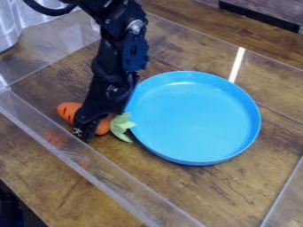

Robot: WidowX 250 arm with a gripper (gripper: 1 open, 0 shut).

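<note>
A toy orange carrot (67, 112) with pale green leaves (122, 128) lies on the wooden surface, left of a round blue plate (198, 115). My dark gripper (91, 121) is down over the carrot's middle, shut on it, partly hiding it. The leaves stick out to the right, close by the plate's lower-left rim.
A clear transparent wall (81, 168) runs diagonally along the near left, close to the carrot. A whitish sheet is at the top left. Bare wood lies behind and to the right of the plate.
</note>
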